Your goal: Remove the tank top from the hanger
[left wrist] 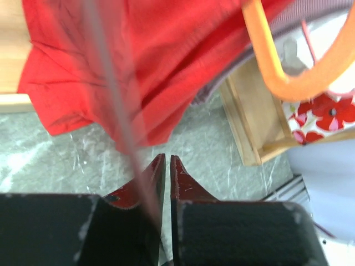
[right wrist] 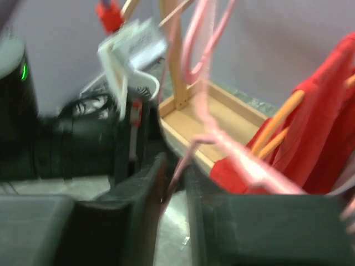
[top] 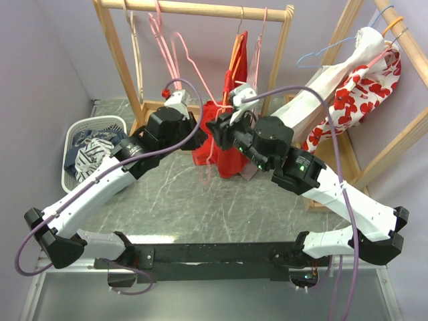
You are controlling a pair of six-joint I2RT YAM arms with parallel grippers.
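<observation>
A red garment (top: 229,160) hangs from the middle rack, beside orange hangers (right wrist: 284,113). My left gripper (top: 199,137) is at the left of the garment; in its wrist view the fingers (left wrist: 183,185) look closed, with a blurred strand crossing in front and the red cloth (left wrist: 166,50) beyond them. My right gripper (top: 221,134) is just right of the left one. In the right wrist view a pink hanger (right wrist: 260,172) runs across close to its blurred fingertips; whether they grip it is unclear.
A flowered garment (top: 361,93) and a white one hang on the right rack (top: 401,147). A white laundry basket (top: 70,170) with clothes sits at the left. Empty hangers hang at upper middle. Floor is clear in front.
</observation>
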